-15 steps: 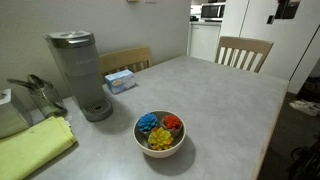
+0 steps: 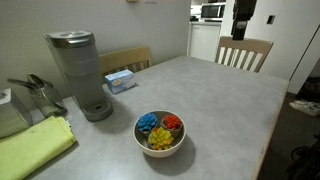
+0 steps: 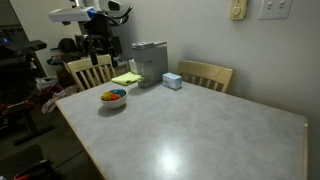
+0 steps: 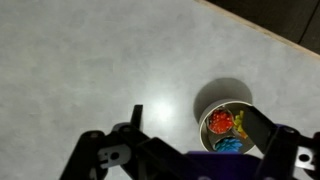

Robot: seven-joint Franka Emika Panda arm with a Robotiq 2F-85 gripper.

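Note:
A white bowl [image 2: 158, 152] stands on the grey table, holding a blue item [image 2: 148, 122], a red item [image 2: 172, 122] and a yellow one [image 2: 160, 139], all bumpy and flower-like. In the wrist view the bowl lies lower right, with the red item [image 4: 220, 122] and blue item [image 4: 228, 145] visible; the right finger hides part of its far side. My gripper is open, with its fingers wide apart and nothing held. It hangs high above the table, well clear of the bowl [image 3: 113, 102].
A tall grey dispenser [image 2: 80, 70] and a blue-white box [image 2: 120, 82] stand on the table, with a yellow-green towel [image 2: 35, 145] near the front left. Wooden chairs [image 3: 205, 78] line the edges. Much of the tabletop [image 3: 200, 130] is bare.
In exterior view 1, my gripper has moved left and somewhat downward from the upper right corner. The bowl and its contents have stayed put.

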